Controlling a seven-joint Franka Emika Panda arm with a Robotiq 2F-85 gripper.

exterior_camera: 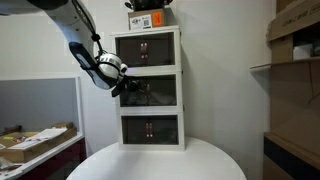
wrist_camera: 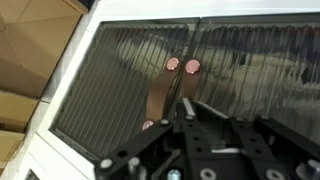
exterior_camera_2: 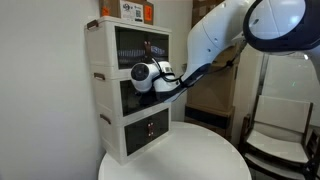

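Note:
A white cabinet (exterior_camera: 122,128) of three stacked units with dark ribbed doors stands on a round white table. Brown strap handles hang at the middle of each unit. My gripper is at the middle unit, shut, its fingertips at the lower part of the right strap (wrist_camera: 190,84), which seems to be between them. The left strap (wrist_camera: 159,95) hangs free beside it. Both middle doors (wrist_camera: 120,75) look closed. In exterior view 2 the arm reaches in from the right, and the gripper (exterior_camera_2: 150,92) partly hides the middle unit.
An orange and white box (exterior_camera: 146,20) sits on top of the cabinet. The round table (exterior_camera: 160,162) is bare in front. Cardboard (exterior_camera: 296,100) stands at the right, and an open box (exterior_camera: 38,145) lies on a side table at left.

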